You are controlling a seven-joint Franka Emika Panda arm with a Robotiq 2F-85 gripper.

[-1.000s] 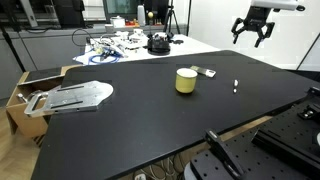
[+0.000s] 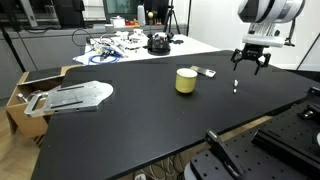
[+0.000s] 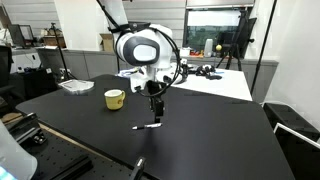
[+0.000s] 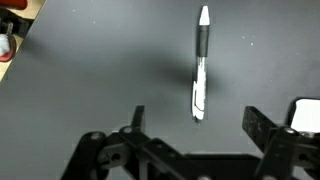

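A white pen with a black grip (image 4: 201, 65) lies flat on the dark table in the wrist view, running nearly straight away from the camera. My gripper stands open above the table, its two black fingers wide apart on either side of the pen's near end, with nothing between them. In exterior view 1 the gripper (image 2: 250, 62) points down, higher than the pen (image 2: 236, 87) and apart from it. Exterior view 2 shows the pen (image 3: 146, 126) below the white arm, near the table's front edge.
A yellow cup (image 2: 186, 80) and a small white-and-grey object (image 2: 202, 71) stand nearby. Farther off lies a silver tray-like plate (image 2: 80, 97). Much of the dark table around the pen is clear.
Seen in exterior view 1, my gripper has come down toward the table and the pen. The pen, cup and other objects have stayed in place.
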